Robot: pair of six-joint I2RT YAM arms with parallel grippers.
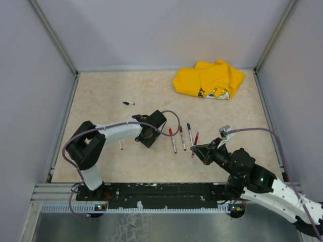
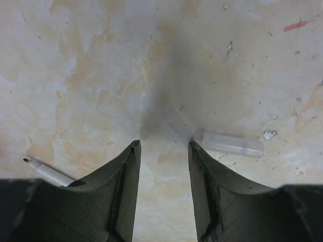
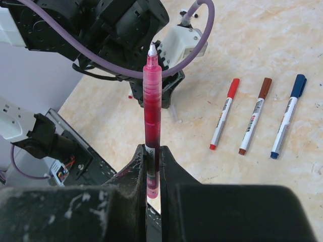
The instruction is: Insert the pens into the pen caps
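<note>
A translucent pen cap (image 2: 233,144) lies on the table in the left wrist view, just right of the right-hand fingertip. My left gripper is open over the tabletop, with nothing between its fingers. My right gripper is shut on an uncapped red pen (image 3: 152,96), which points upright with its white tip at the top in the right wrist view. From above, that same pen (image 1: 196,138) shows at the end of the right arm. The left fingertips are hidden there beneath the left arm.
A row of capped pens lies between the arms: red (image 3: 225,114), brown (image 3: 255,116) and blue (image 3: 288,116). A white pen (image 2: 50,173) is at the lower left of the left wrist view. Farther back lie a small black-and-white pen (image 1: 128,103) and a yellow cloth (image 1: 207,80).
</note>
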